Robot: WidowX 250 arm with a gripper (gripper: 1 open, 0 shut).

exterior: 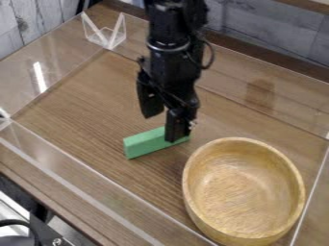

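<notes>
My gripper [167, 113] is open, dark, hanging low over a green rectangular block [146, 145] that lies on the wooden table near the middle. The block's right part is partly behind the fingers. Whether the fingertips touch it I cannot tell.
A large yellow bowl [241, 168] sits at the lower right, just beside the block. The table's left is clear wood, but a small white-edged transparent object stands at the upper left. Clear wood also lies at the upper right. Dark cables show past the table's lower-left edge.
</notes>
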